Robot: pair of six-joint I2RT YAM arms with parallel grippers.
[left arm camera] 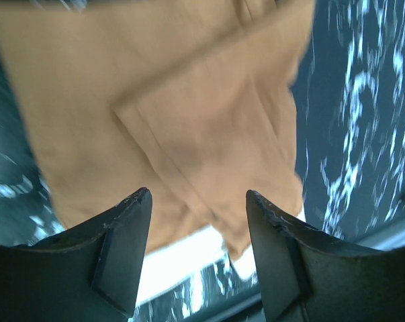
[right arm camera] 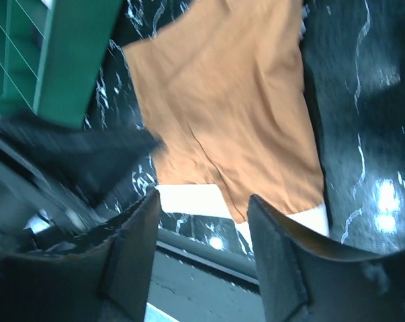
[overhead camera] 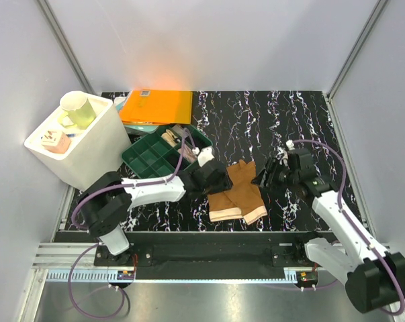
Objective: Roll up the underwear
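Observation:
An orange-brown underwear (overhead camera: 242, 188) with a pale waistband lies partly folded on the black marbled table, its cloth creased. My left gripper (overhead camera: 222, 178) hangs over its left side; in the left wrist view its fingers (left arm camera: 115, 248) are apart above the cloth with nothing between them. My right gripper (overhead camera: 262, 176) is at the right of the underwear; in the right wrist view it is open over the cloth, and my left gripper's dark body shows blurred at the left.
A green divided tray (overhead camera: 152, 154) with rolled items sits at the upper left, beside orange folders (overhead camera: 155, 104) and a white bin (overhead camera: 54, 147). The table is clear at the back right.

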